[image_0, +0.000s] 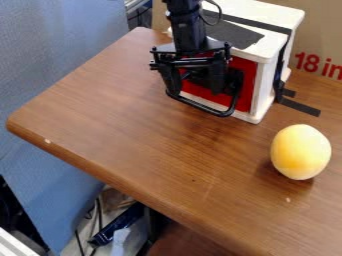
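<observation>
My black gripper (201, 80) hangs in the upper middle of the camera view, in front of a white box (265, 42) with a red front (243, 95) and a dark patch on its top. The gripper's frame overlaps the red front; whether it touches it, and how its fingers stand, I cannot tell. A pale yellow egg-shaped object (301, 152) rests on the wooden table at the right, apart from the gripper and the box.
The wooden table (147, 160) is bare across its left and front parts. A cardboard box (315, 55) stands behind at the right. Black tape strips (301, 106) lie beside the white box. Beyond the table's left edge are a blue panel and cables below.
</observation>
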